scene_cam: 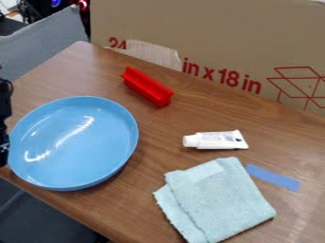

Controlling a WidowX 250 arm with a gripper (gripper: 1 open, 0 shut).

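Note:
A blue plate (pixel 74 141) lies on the wooden table at the left. To its right are a white tube (pixel 215 140) and a folded pale-blue cloth (pixel 214 199). A red object (pixel 146 85) lies toward the back. My gripper (pixel 4 142) is mostly out of view at the left edge, beside the plate's rim; whether it is open or shut cannot be seen.
A large cardboard box (pixel 216 52) stands along the back. A strip of blue tape (pixel 273 177) is on the table right of the cloth. The table's middle, between plate and tube, is clear. A grey chair (pixel 38 43) is behind the left edge.

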